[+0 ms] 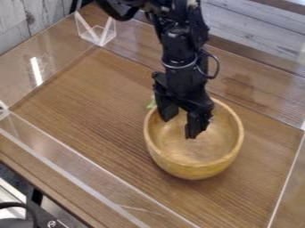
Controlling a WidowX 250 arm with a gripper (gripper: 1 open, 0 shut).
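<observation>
A black gripper [181,114] reaches down from the top of the view over a round wooden bowl [191,156], its fingertips inside or just above the bowl's back half. The fingers stand apart, open, with nothing visible between them. A small green object [152,103] shows at the bowl's back left rim, partly hidden by the gripper; what it is cannot be told.
The wooden tabletop [84,107] is clear to the left and front. A clear plastic holder [96,29] stands at the back left. Dark equipment lies beyond the table's front left edge.
</observation>
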